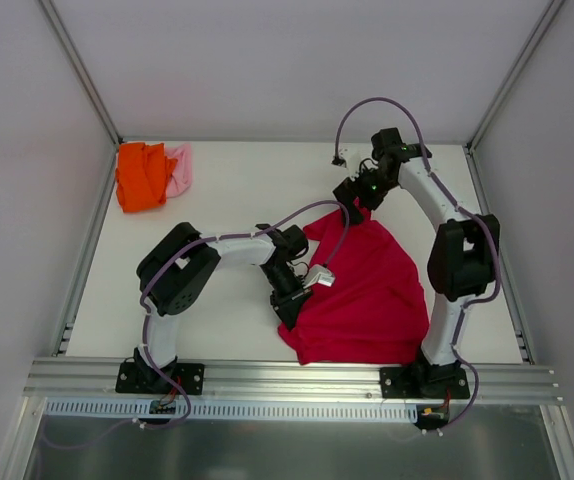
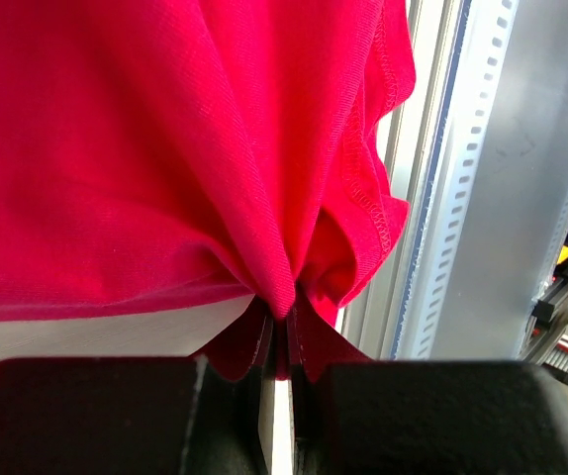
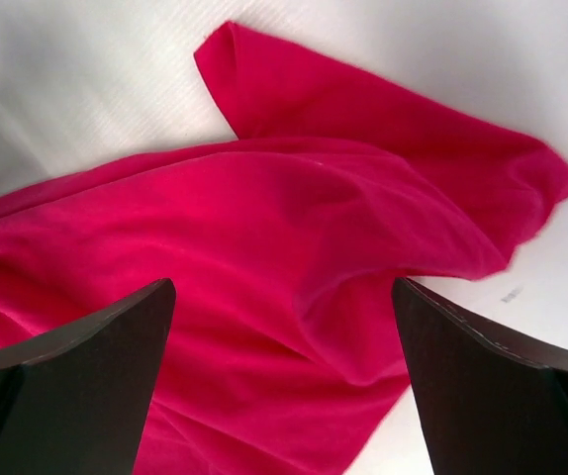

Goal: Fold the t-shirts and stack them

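A red t-shirt (image 1: pixel 362 300) lies spread and rumpled over the right half of the table. My left gripper is shut on a bunched edge of it at the near left, beside the table's front rail. My right gripper stands open above the shirt's far part, where a folded flap (image 3: pixel 383 99) lies on the white surface; nothing is held between its fingers.
An orange folded cloth (image 1: pixel 141 178) and a pink one (image 1: pixel 180 170) sit at the back left of the white table (image 1: pixel 237 175). The back middle is clear. A metal rail (image 1: pixel 267 370) runs along the front edge.
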